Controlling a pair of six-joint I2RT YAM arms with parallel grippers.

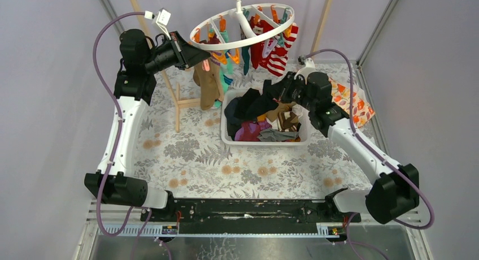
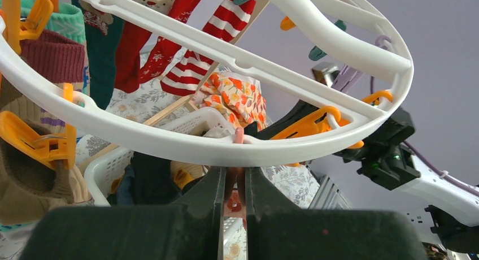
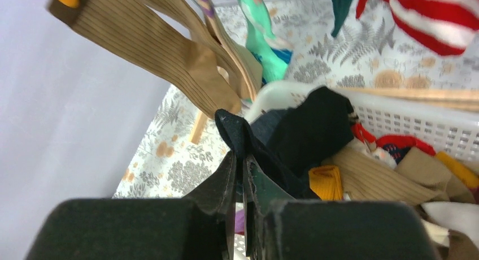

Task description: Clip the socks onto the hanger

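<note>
The white round hanger (image 1: pixel 243 44) carries clips with red, striped, brown and teal socks. My left gripper is at the hanger's near rim, shut on a pink clip (image 2: pixel 239 135) under it. My right gripper is above the sock basket, shut on a black sock (image 3: pixel 265 158) that hangs from its fingers. Orange clips (image 2: pixel 308 123) on the hanger show near the left gripper.
The white basket (image 1: pixel 264 144) holds a pile of mixed socks. An orange-patterned cloth (image 1: pixel 353 106) lies at the right. A wooden stand (image 1: pixel 318 22) is behind the hanger. The front of the floral floor is clear.
</note>
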